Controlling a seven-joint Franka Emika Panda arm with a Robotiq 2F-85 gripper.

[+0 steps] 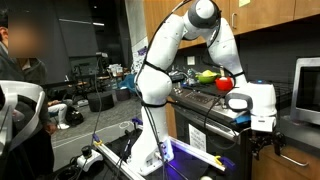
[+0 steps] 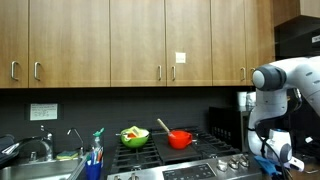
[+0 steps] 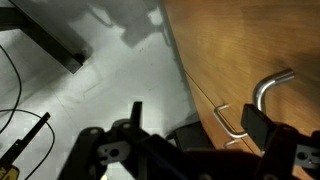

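Observation:
My gripper hangs pointing down in front of the wooden lower drawers, beneath the white arm. In the wrist view the gripper is open: its two dark fingertips stand wide apart, and only floor and drawer front show between them. A curved metal handle on the wooden front lies close to the right finger, apart from it as far as I can tell. Another handle appears lower on the front, between the fingers in the picture. The drawer front carries a metal handle just right of the gripper.
Above the drawers runs the counter with a stove, a red pot and a green-rimmed bowl. A microwave stands at the right. The sink is far left. Grey floor lies open before the drawers.

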